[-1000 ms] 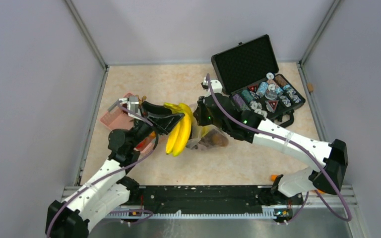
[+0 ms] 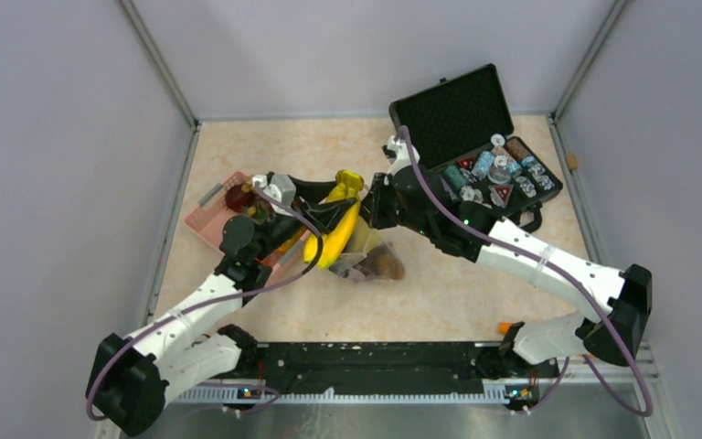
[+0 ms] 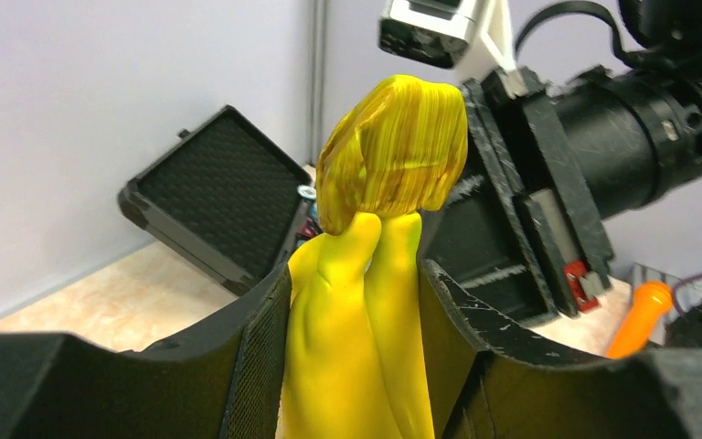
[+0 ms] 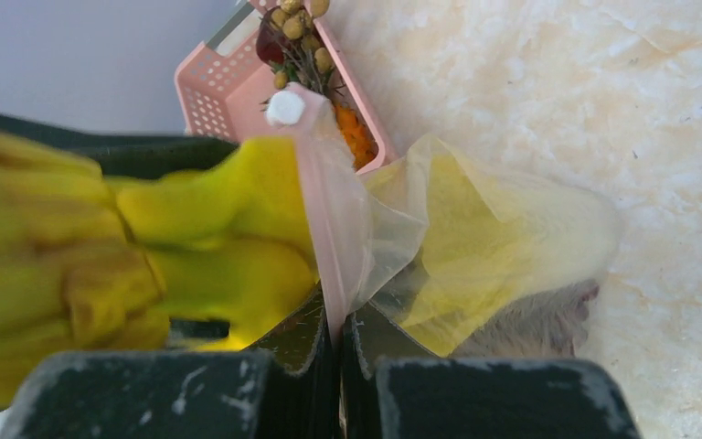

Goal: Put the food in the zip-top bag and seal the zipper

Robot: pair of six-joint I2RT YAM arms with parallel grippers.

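A yellow banana bunch [image 2: 336,233] [image 3: 338,347] [image 4: 210,229] is between the fingers of my left gripper [image 2: 334,206], held up beside the bag's mouth. The translucent zip bag [image 2: 375,265] [image 4: 521,229] has yellow and brownish contents inside. My right gripper [image 2: 375,206] is shut on the bag's upper edge, with the pink zipper strip [image 4: 324,210] running up from its fingertips. The banana bunch hides part of the bag in the top view.
A pink basket [image 2: 203,219] [image 4: 215,91] with assorted food stands at the left. An open black case [image 2: 448,110] with stacks of poker chips and small items is at the back right. The table's front middle is clear.
My left gripper has carried the bananas up toward the back and slightly right. My right gripper has moved slightly toward the back and right, and the bag has shifted a little.
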